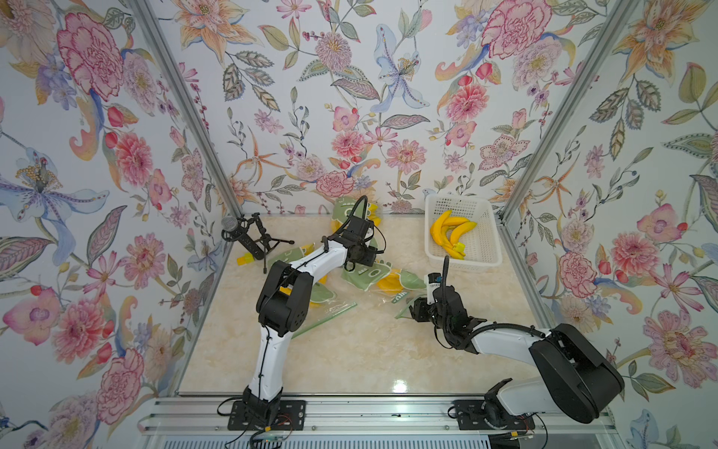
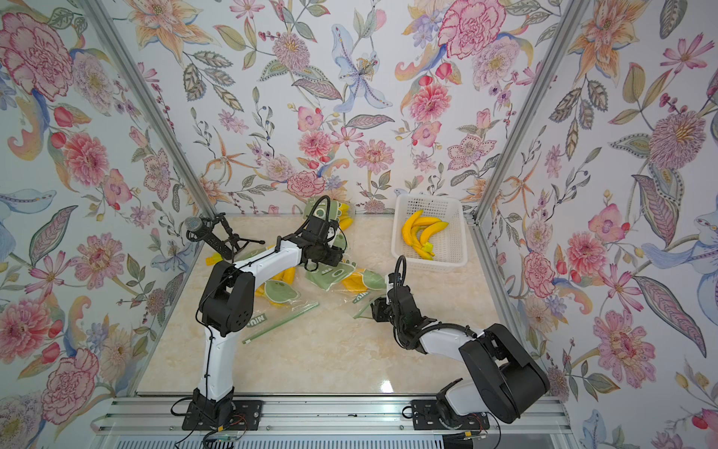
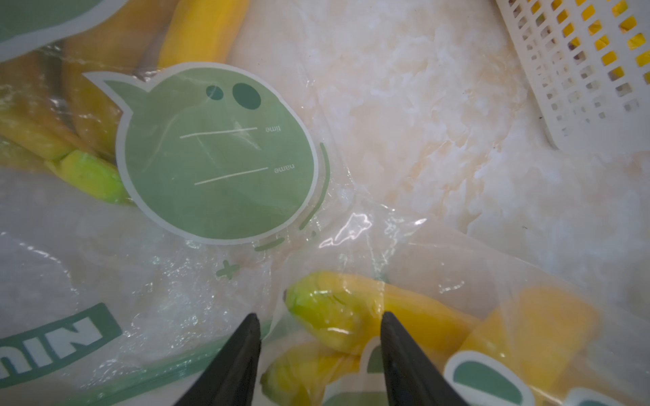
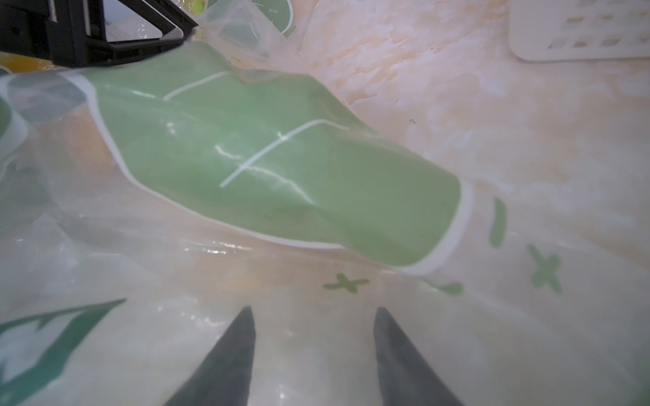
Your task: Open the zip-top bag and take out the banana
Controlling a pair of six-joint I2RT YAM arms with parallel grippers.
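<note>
Clear zip bags with green labels hold bananas: one bag at centre-left, another near the middle, more at the back. In the left wrist view my left gripper stands open over a bag, banana showing through the plastic beyond its fingers. In the right wrist view my right gripper is open low over clear plastic beside a crumpled green label; whether the plastic lies between its fingers or below is unclear.
A white basket with loose bananas stands at the back right. A black stand-like device sits at the back left. The front of the table is clear.
</note>
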